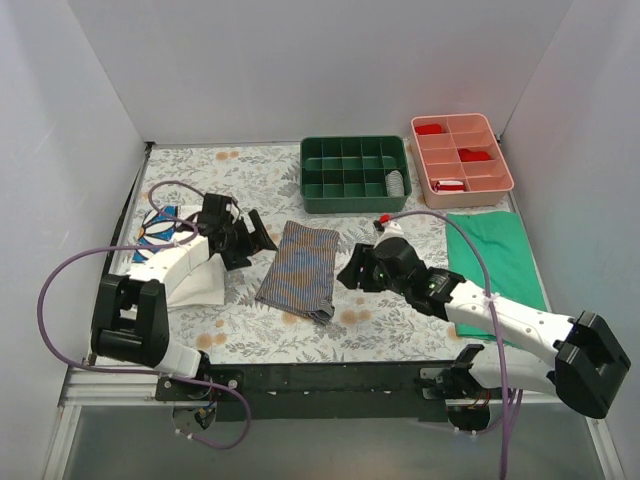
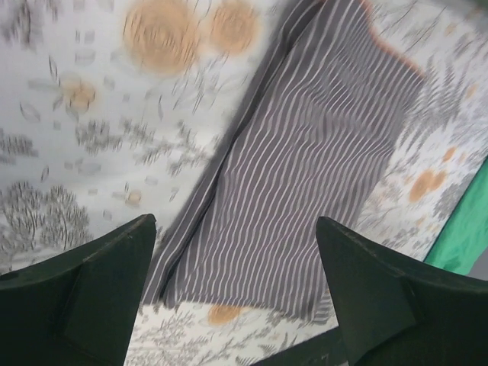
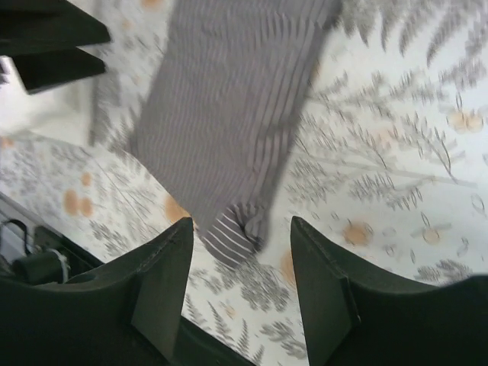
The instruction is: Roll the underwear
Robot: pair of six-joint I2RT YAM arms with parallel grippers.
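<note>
The grey striped underwear lies flattened into a long piece on the middle of the table, its near right corner bunched up. In the left wrist view one long edge of the underwear shows a narrow fold. My left gripper hovers left of the cloth, fingers apart and nothing between them. To the right of the cloth is my right gripper, open and empty. The right wrist view shows the bunched corner of the underwear beyond the right fingers.
A green divided box with a pale roll in it stands at the back. Beside it is a pink divided box holding red items. White cloth lies at left, green cloth at right.
</note>
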